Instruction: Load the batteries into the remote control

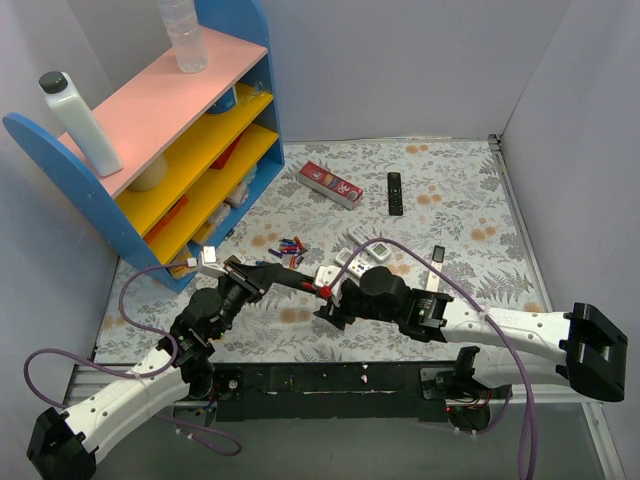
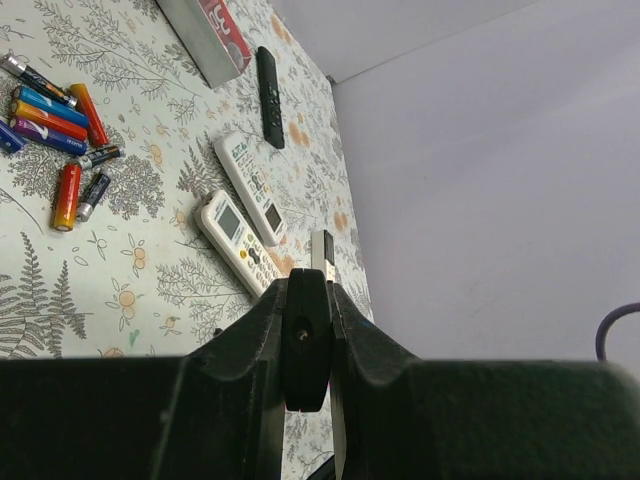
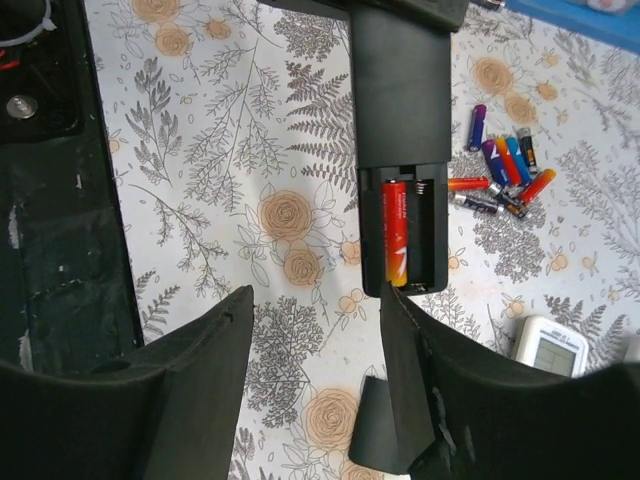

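Note:
A black remote control is held raised by its end, my left gripper shut on it. Its battery compartment faces up, uncovered. One red-and-orange battery lies lengthwise in the compartment's left slot, as the right wrist view has it; the slot beside it is empty. My right gripper is open, its fingers wide apart with nothing between them, just off the remote's near end. Loose batteries of several colours lie in a cluster on the patterned table.
A black cover piece lies below the right gripper. Two white remotes, one nearer and one farther, lie close together. Farther off are another black remote and a red-and-grey box. A shelf unit stands at left.

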